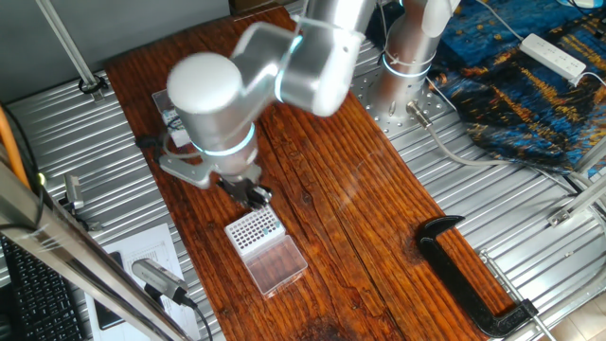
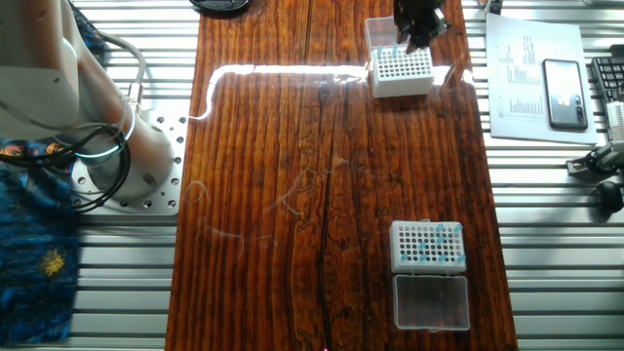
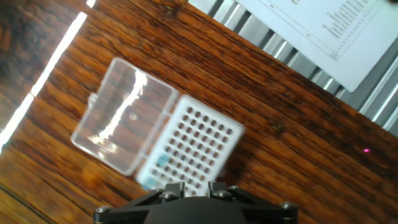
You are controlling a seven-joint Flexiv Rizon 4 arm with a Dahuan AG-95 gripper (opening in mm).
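Observation:
A white tube rack [image 3: 193,140] with a grid of round holes lies open on the wooden table, its clear lid [image 3: 121,118] folded out beside it. Two pale-blue pieces show at the rack's lid-side edge in the wrist view. My gripper is open just over the rack's near end in that view, with only rack showing between its fingers. From the first exterior view, the gripper [image 1: 252,195] hangs above the rack's far edge [image 1: 254,230]. A second rack [image 2: 429,244], holding several pale-blue tubes, sits apart with its clear lid open.
A black clamp [image 1: 459,279] grips the table's edge. Paper and a phone [image 2: 565,95] lie off the table, past its edge. Bare wood [image 2: 292,214] covers the middle of the table.

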